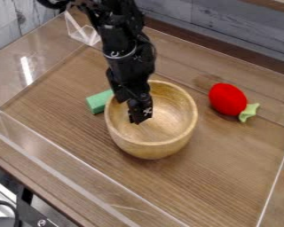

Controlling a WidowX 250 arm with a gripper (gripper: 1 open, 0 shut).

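Note:
My black gripper (130, 106) reaches down from the top into the left part of a wooden bowl (169, 131) at the centre of the table. Its fingers stand open; whether they touch the bowl's wall is unclear. A green block (98, 102) lies just left of the bowl, partly hidden by it.
A red object with a green top (227, 98) lies right of the bowl. A clear container (82, 25) stands at the back left. The table's left and front (61, 160) are mostly clear.

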